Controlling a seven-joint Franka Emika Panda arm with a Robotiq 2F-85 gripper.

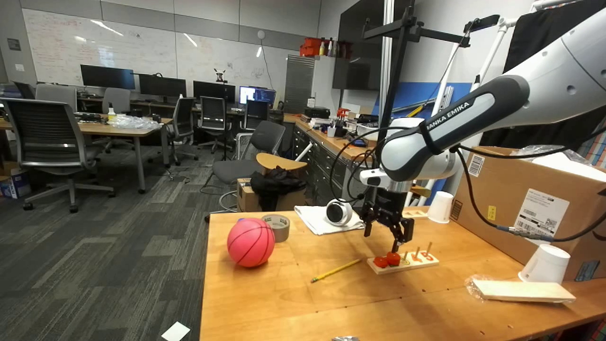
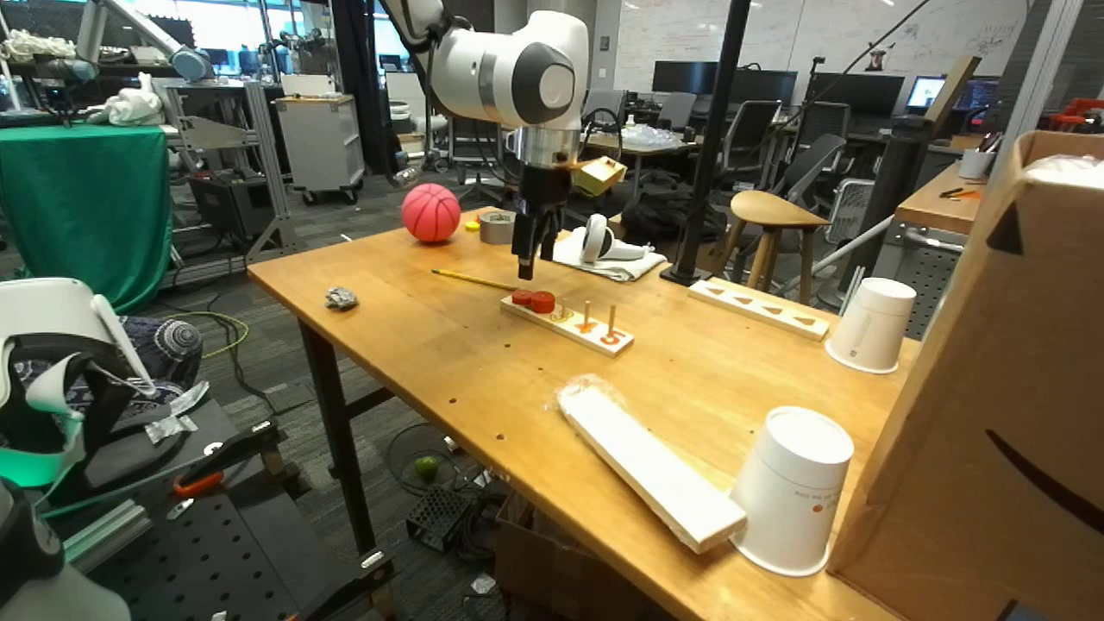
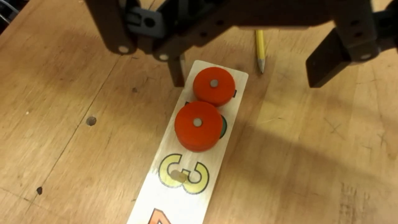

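A narrow wooden number board (image 3: 168, 203) lies on the table, with two red discs at its far end in the wrist view. One red disc (image 3: 214, 86) sits at the very end; a second red disc (image 3: 198, 125) sits beside it, partly over a green mark. A bare peg (image 3: 178, 175) rises from the yellow 3, and further bare pegs (image 1: 417, 252) stand along the board in exterior view 1. Above the board hangs my gripper, its fingers wide open with nothing between them. In exterior view 2, the gripper (image 2: 527, 271) is over the discs' end.
A yellow pencil (image 1: 336, 271) and a pink ball (image 1: 250, 242) lie left of the board. Headphones (image 1: 339, 212) rest on a white cloth behind. A wrapped plank (image 2: 652, 466), white cups (image 2: 793, 492) and a cardboard box (image 2: 973, 393) occupy the other side.
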